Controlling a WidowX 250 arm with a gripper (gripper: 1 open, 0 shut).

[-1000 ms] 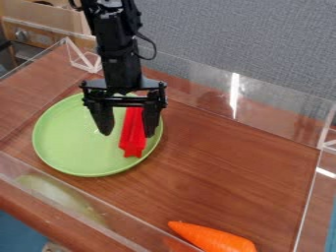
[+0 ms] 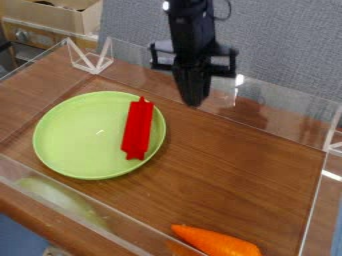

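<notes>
A red bar-shaped object [image 2: 138,128] lies on a green plate [image 2: 78,140] at the left of the wooden surface. My black gripper [image 2: 193,85] is raised above and to the right of the plate, near the back, apart from the red object; its fingers point down, and how far they are open is hard to make out. An orange carrot [image 2: 214,242] lies at the front right.
Low clear walls [image 2: 314,200] edge the wooden surface. A cardboard box [image 2: 60,16] and a white bracket [image 2: 91,62] are at the back left. The middle and right of the surface are otherwise free.
My gripper has risen from over the red object and moved right and back. The red object remains on the plate.
</notes>
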